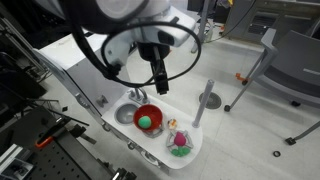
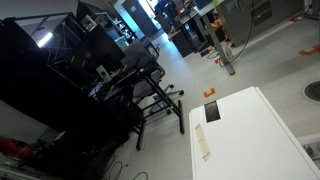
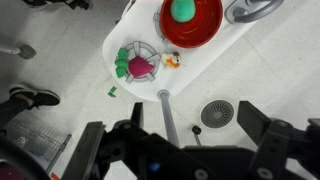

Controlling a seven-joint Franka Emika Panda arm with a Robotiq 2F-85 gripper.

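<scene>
My gripper stands open, its two black fingers far apart with only the floor and a grey post visible between them. In exterior view 1 the gripper [image 1: 160, 82] hangs above the white toy counter [image 1: 198, 150], over the back side of the red bowl. That red bowl [image 3: 205, 33] holds a round green object [image 3: 183, 10]. Beside it a pink object [image 3: 141, 66] and a green piece [image 3: 122, 62] rest on a round wire burner [image 3: 153, 52]. A small orange-and-white figure [image 3: 172, 60] sits close to the bowl.
A sink [image 1: 125, 113] with a grey faucet [image 1: 140, 96] lies left of the bowl. The grey post [image 1: 205, 103] rises from the counter's back edge. A white cabinet [image 1: 98, 73] stands at the left, partly hidden by my arm. A grey chair [image 1: 285, 75] is at the right.
</scene>
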